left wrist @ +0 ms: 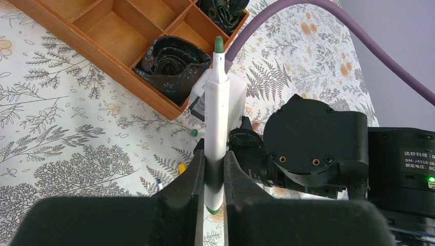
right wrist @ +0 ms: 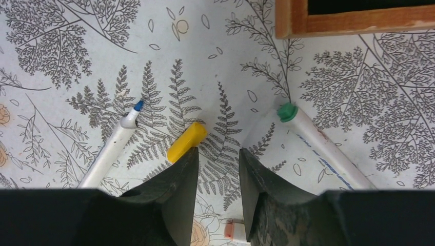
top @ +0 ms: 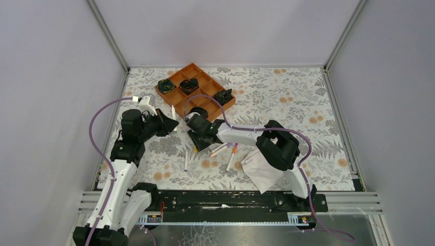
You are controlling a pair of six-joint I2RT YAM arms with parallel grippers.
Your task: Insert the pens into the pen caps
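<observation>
My left gripper is shut on a white pen [left wrist: 217, 110], which stands lengthwise between the fingers with its bare green tip pointing away and a green end below. My right gripper is open over the table, nothing between its fingers. Just beyond its left finger lies a yellow cap [right wrist: 187, 142]. Left of that is an uncapped pen with a blue tip [right wrist: 114, 147]. Off to the right lies a white pen with a green end [right wrist: 328, 146]. Several more pens, one with an orange part [top: 232, 156], lie right of the right gripper in the top view.
A wooden compartment box [top: 160, 95] holding dark rolled items stands behind both grippers; its corner [right wrist: 290, 26] is close to the right one. A white cloth [top: 261, 170] lies at the front right. The table's right side is otherwise clear.
</observation>
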